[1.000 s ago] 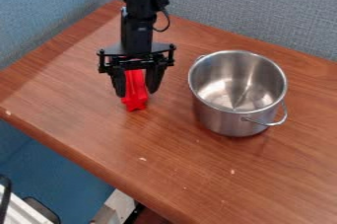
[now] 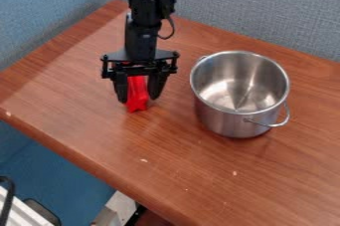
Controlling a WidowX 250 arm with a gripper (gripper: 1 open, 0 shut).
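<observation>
The black robot arm reaches down from the top centre to the wooden table, its gripper (image 2: 138, 85) low over a red object (image 2: 137, 100) left of the pot. The fingers stand on either side of the red object; whether they are closed on it is not clear. A steel pot (image 2: 240, 91) with side handles stands to the right, apart from the gripper.
The wooden table (image 2: 186, 170) is clear at the front and left. Grey and blue padded walls rise behind it. At the lower left, beyond the table's edge, are a black cable and other items.
The gripper has shifted very slightly to the right over the last second. The pot has not moved.
</observation>
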